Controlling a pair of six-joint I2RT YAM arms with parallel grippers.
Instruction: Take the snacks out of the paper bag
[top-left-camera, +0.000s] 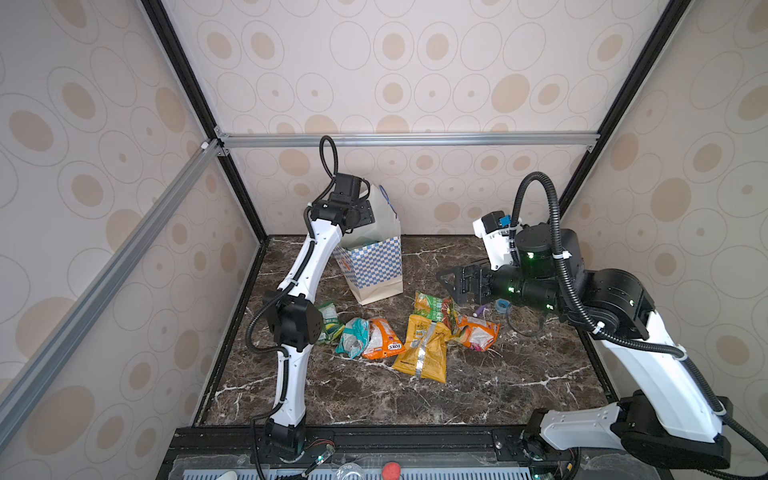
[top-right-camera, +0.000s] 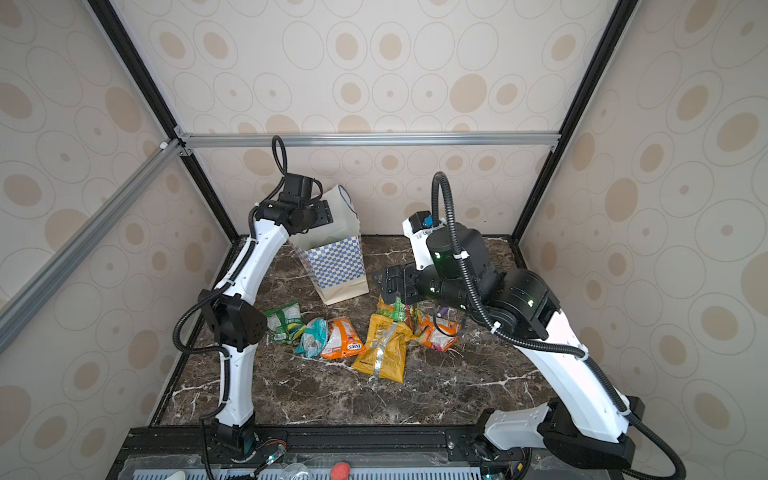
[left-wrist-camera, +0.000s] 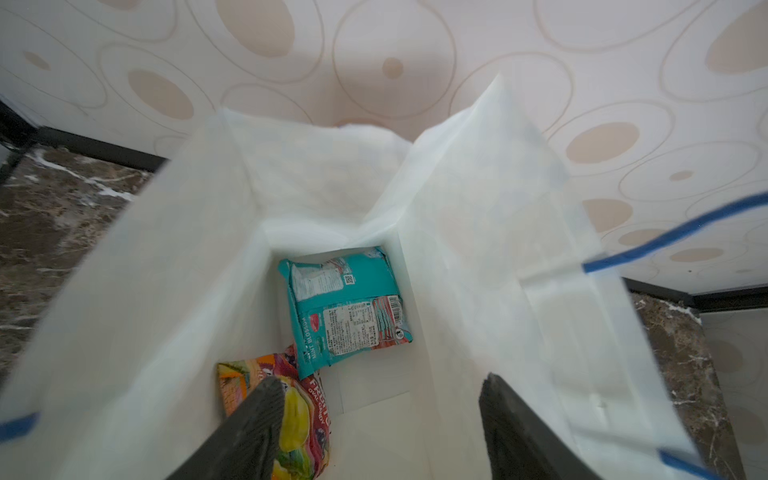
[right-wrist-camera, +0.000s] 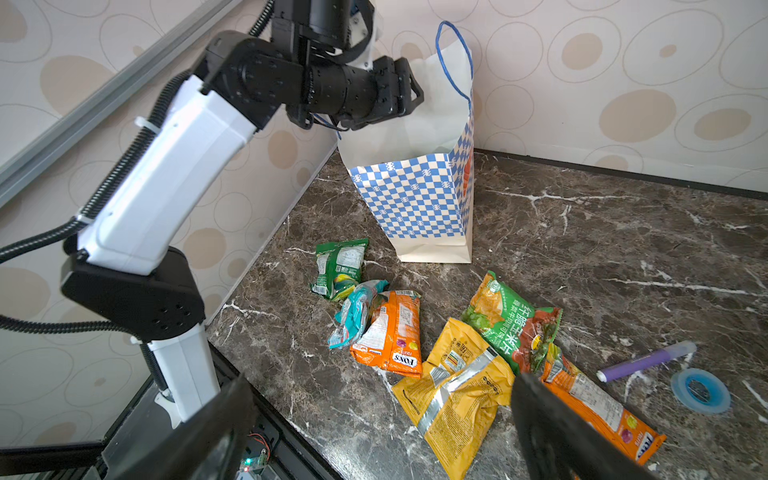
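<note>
The blue-checked paper bag (top-left-camera: 370, 264) stands at the back left. My left gripper is open at its mouth, pointing into it; inside lie a teal snack pack (left-wrist-camera: 345, 308) and a colourful pack (left-wrist-camera: 288, 424) beneath it. My right gripper hovers over the front right, its opening blurred at the bottom of its wrist view. On the table lie a green pack (right-wrist-camera: 340, 268), a teal pack (right-wrist-camera: 352, 316), orange packs (right-wrist-camera: 388, 336), a yellow pack (right-wrist-camera: 452, 396) and a green-red pack (right-wrist-camera: 508, 320).
A purple pen (right-wrist-camera: 644, 360) and a blue tape roll (right-wrist-camera: 700, 390) lie at the right. Bare table (right-wrist-camera: 600, 240) shows right of the bag; the left wall is close to the left arm.
</note>
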